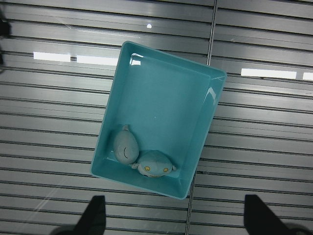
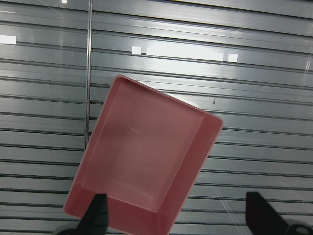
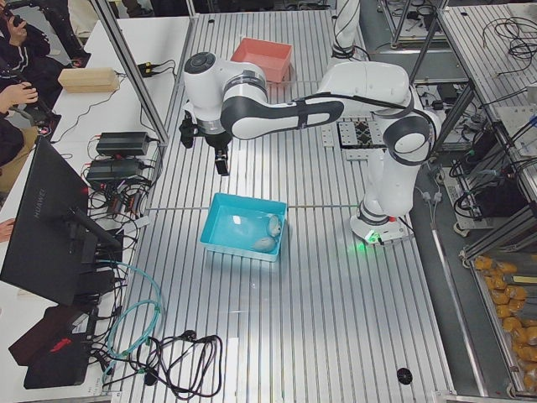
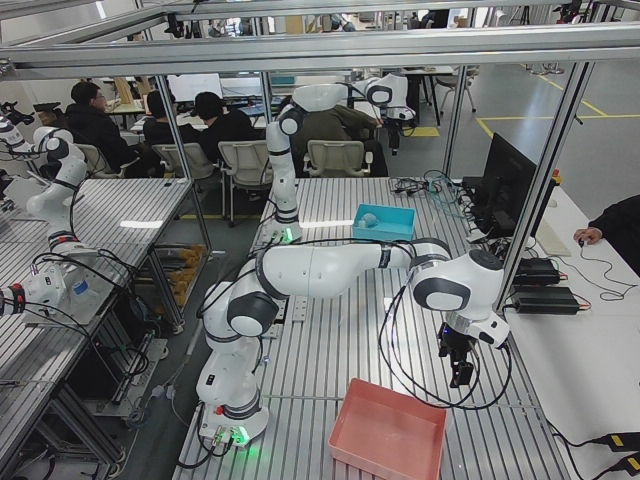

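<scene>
A teal bin [image 3: 220,220] [image 1: 161,93] holds two pale grey-blue plush toys, a slim one [image 1: 125,146] and a rounder one with yellow eyes [image 1: 154,164], together at one end. My left gripper hangs above this bin, fingers wide apart with nothing between them. An empty pink bin [image 4: 387,425] [image 2: 142,142] lies at the other end of the slatted table. My right gripper hangs over it, also open and empty.
The slatted table [image 3: 294,319] is clear between and around the bins. Coiled cables [image 3: 189,361] lie at one corner. A monitor [image 3: 46,218] and power units stand on the side desk, beside upright frame posts.
</scene>
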